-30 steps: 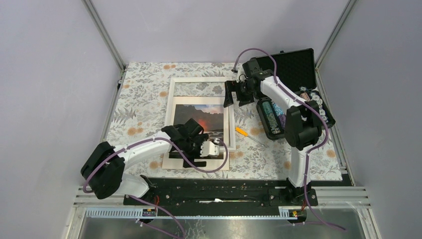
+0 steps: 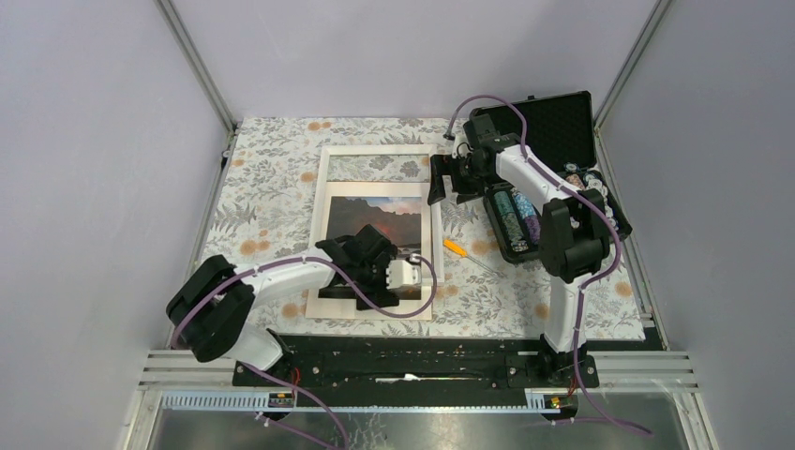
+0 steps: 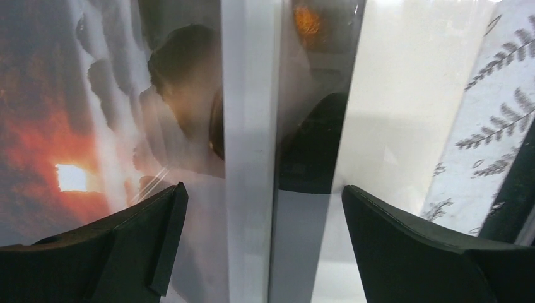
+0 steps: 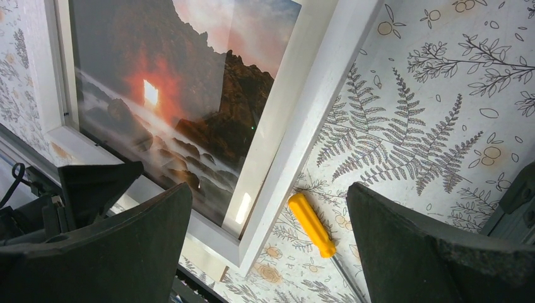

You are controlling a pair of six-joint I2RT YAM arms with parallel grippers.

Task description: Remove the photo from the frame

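Observation:
A white frame (image 2: 437,220) lies flat on the patterned cloth. The photo (image 2: 375,214), a sunset over dark rocks with a cream mat, sits shifted toward the near side. Bare cloth shows inside the frame's far end, and the mat sticks out past the near bar. In the left wrist view that white bar (image 3: 249,126) crosses over the photo (image 3: 69,132). My left gripper is open, one finger on each side of the bar, apart from it in the picture. By the frame's far right corner my right gripper (image 2: 450,199) is open and empty.
A screwdriver with a yellow handle (image 4: 310,224) lies right of the frame. An open black case (image 2: 509,246) with several rolled items stands at the right, partly behind the right arm. The cloth left of the frame is clear.
My left gripper moved slightly right over the near bar. The right gripper drifted slightly right. Frame and photo look unmoved.

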